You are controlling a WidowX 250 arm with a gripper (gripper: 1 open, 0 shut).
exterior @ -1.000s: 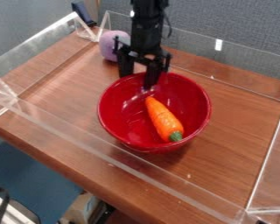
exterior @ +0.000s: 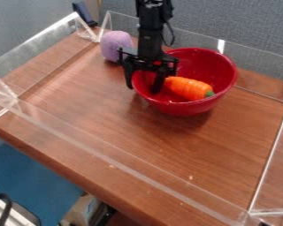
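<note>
My black gripper reaches down from the top centre onto the left rim of a red bowl, its lower end partly inside it. An orange toy carrot with a green end lies in the bowl, just right of the gripper. Whether the fingers are open or shut is hard to see. A purple round object sits behind the gripper to the left.
Clear acrylic walls border the wooden table. Its front and left parts are bare. A grey wall stands behind, and a dark gap with blue floor shows at the lower left.
The bowl, carrot inside, has moved back and right and looks tilted or turned compared with before. My gripper has come lower at the bowl's left side.
</note>
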